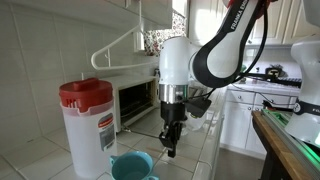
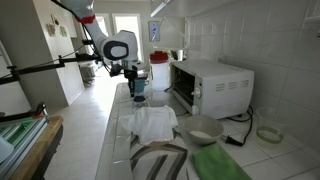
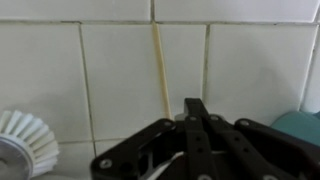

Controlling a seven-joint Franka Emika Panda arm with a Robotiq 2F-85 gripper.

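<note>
My gripper (image 1: pixel 171 152) hangs over the tiled counter, its fingers pointing down. In the wrist view the dark fingers (image 3: pixel 193 110) are together, with nothing visible between them. A thin tan stick (image 3: pixel 160 65) lies on the white tiles ahead and slightly left of the fingertips, apart from them in the picture. The teal mug (image 1: pixel 132 166) stands at the front of exterior view 1, and its edge shows at the right of the wrist view. A white ribbed round object (image 3: pixel 30 140) is at the wrist view's lower left.
A white container with a red lid (image 1: pixel 88 125) stands beside the mug. Along the wall are a white toaster oven (image 2: pixel 210 90), a white bowl (image 2: pixel 203 128) and a green cloth (image 2: pixel 218 163). A white cloth (image 2: pixel 153 124) covers part of the counter.
</note>
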